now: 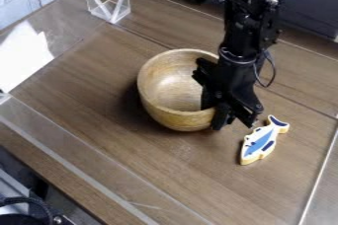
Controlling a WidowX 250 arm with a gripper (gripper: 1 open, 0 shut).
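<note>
A wooden bowl stands on the brown tabletop. The black gripper is at the bowl's right side, shut on its rim, one finger over the inside and the other outside. A flat fish-shaped piece, blue and white with a light wooden edge, lies just right of and below the gripper.
A clear angular holder stands at the back left, with a white sheet at the left edge. Bare tabletop lies in front of the bowl. Dark cables and equipment fill the lower left corner.
</note>
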